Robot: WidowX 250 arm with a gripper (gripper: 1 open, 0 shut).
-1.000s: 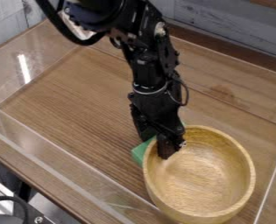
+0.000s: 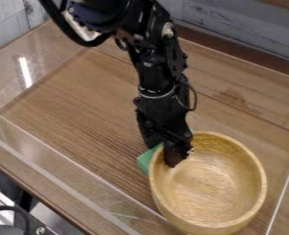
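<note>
The black robot arm reaches down from the top centre to its gripper [image 2: 161,147], which sits low at the left rim of a tan oval bowl [image 2: 217,193]. A teal object [image 2: 144,160] lies beside the bowl's left side, directly below the gripper and partly hidden by it and the bowl. The fingertips are dark and overlap the rim, so whether they are open or closed on something cannot be made out.
The wooden table [image 2: 73,119] is clear to the left and behind the arm. A pale wall stands along the back. A black cable shows at the lower left edge, off the wooden top.
</note>
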